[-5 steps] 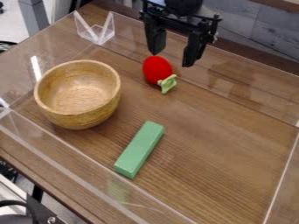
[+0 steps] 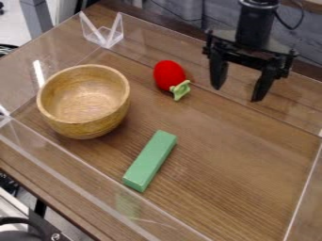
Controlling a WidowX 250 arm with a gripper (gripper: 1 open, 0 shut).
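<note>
My gripper (image 2: 239, 70) hangs over the back right of the wooden table, its black fingers spread apart with no object visible between them. To its left lie a red round object (image 2: 169, 72) and a small light-green item (image 2: 180, 89) beside it. A wooden bowl (image 2: 83, 100) sits at the left. A long green block (image 2: 150, 160) lies on the front middle of the table (image 2: 233, 179).
A clear, angular plastic holder (image 2: 104, 30) stands at the back left. The right and front right of the table are bare. Cables and a grey floor show beyond the left edge.
My gripper has moved right, away from above the red object. The objects on the table look unmoved.
</note>
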